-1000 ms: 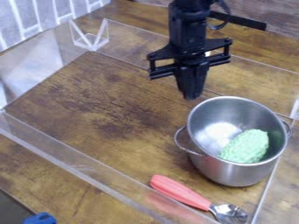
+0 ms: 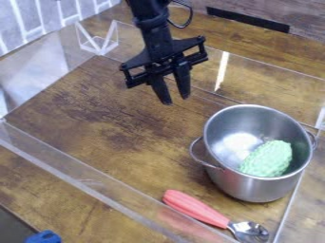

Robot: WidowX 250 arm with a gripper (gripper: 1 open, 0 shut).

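Note:
My black gripper (image 2: 172, 92) hangs over the upper middle of the wooden surface, shut, with nothing visible between its fingers. It is up and to the left of a steel pot (image 2: 229, 187). Inside the pot lies a pale green, bumpy object (image 2: 267, 159). Below the pot, near the front, a spoon with a red handle (image 2: 191, 207) lies on the wood.
Clear plastic walls (image 2: 76, 169) border the wooden work area (image 2: 102, 114). A blue object (image 2: 42, 236) sits at the bottom left corner outside it. The left and middle of the area are bare.
My gripper has moved left, away from above the pot. The pot, green object and spoon are unchanged.

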